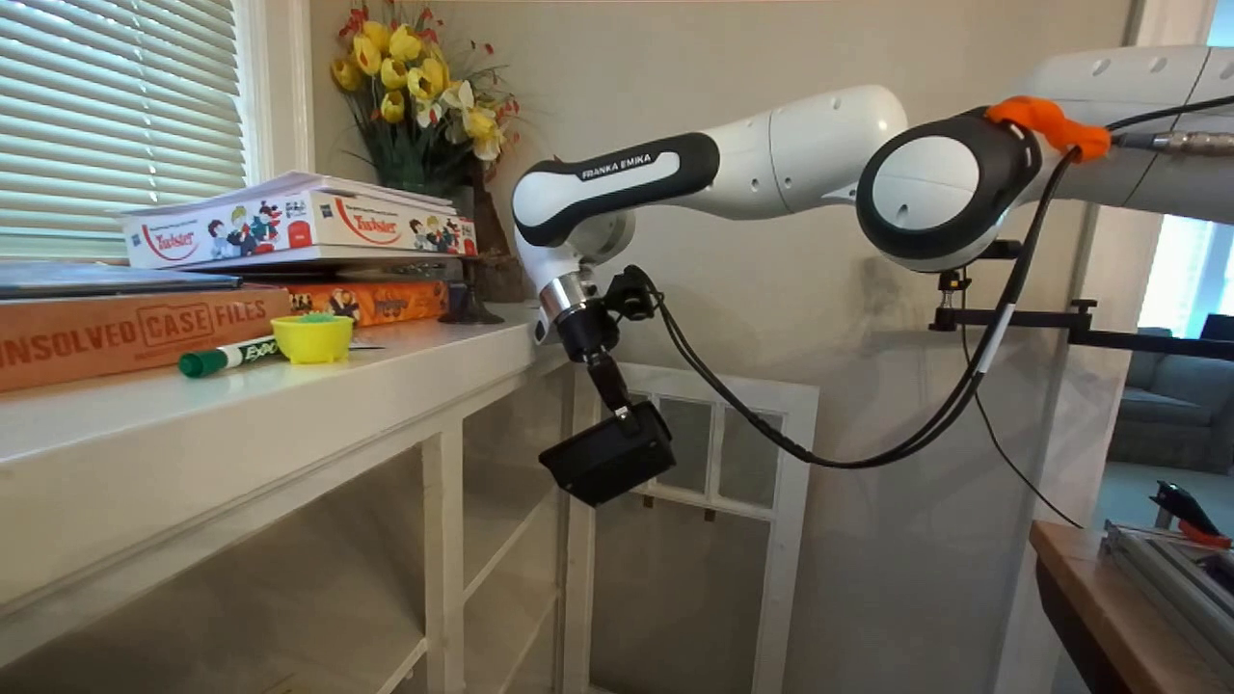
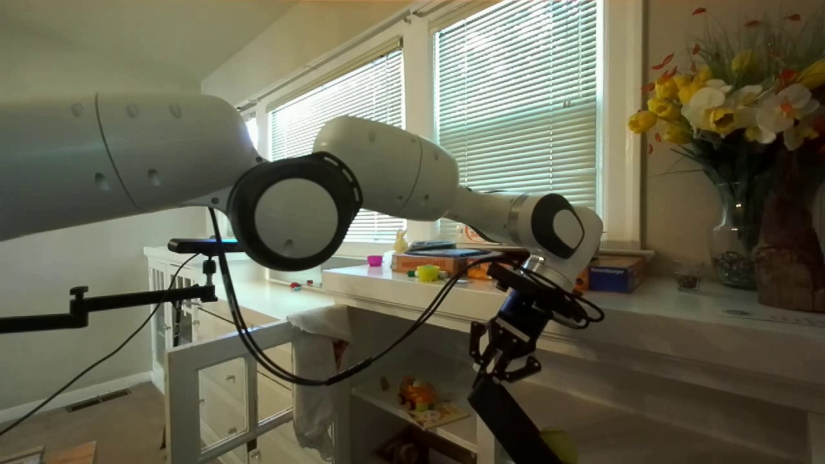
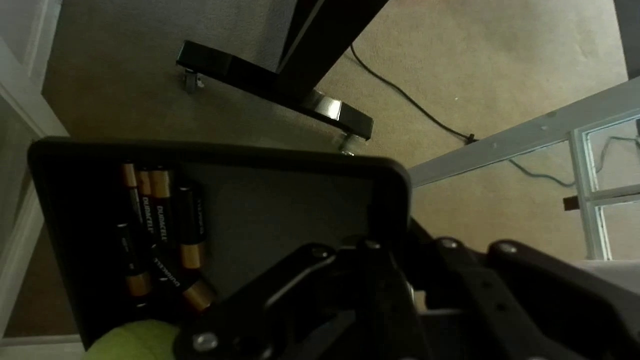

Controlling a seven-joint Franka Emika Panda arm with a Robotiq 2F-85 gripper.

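Observation:
A black open-topped box [image 1: 613, 458] hangs tilted from my gripper [image 1: 626, 411], which is shut on its wall. Looking down in the wrist view, I see several Duracell batteries [image 3: 162, 210] gathered at the box's left side, and a yellow-green ball [image 3: 133, 341] in its near left corner. The dark fingers meet the box's near right edge, where the exact contact is too dark to make out. In exterior view 2 the box [image 2: 506, 421] slants down below the gripper [image 2: 485, 379], with part of the ball [image 2: 558, 444] showing.
To the left runs a white cabinet with open shelves [image 1: 509, 509]. On its top lie game boxes [image 1: 139, 330], a green marker [image 1: 226, 357] and a yellow cup [image 1: 312, 339]. An open glazed door [image 1: 794, 520] stands behind the box. Beneath it is carpet with a black wheeled stand [image 3: 276, 87].

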